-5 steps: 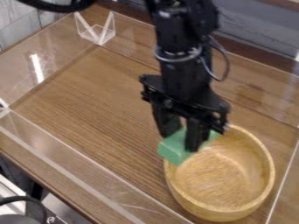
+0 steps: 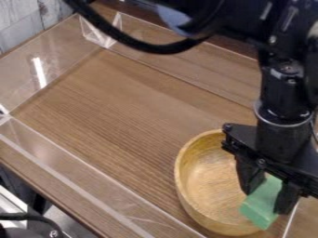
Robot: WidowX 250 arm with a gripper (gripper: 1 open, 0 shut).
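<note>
My black gripper is at the lower right, over the right part of a yellow oval bowl. A mint-green block sits at its fingers, low at the bowl's right side. Whether the fingers are closed on the block is hard to tell.
The wooden tabletop is clear across the middle and left. A clear plastic edge runs along the left and front. A small clear plastic holder stands at the far back left, and black cables cross the top.
The gripper and green block have moved right and toward the front, from above the table to the bowl's right side.
</note>
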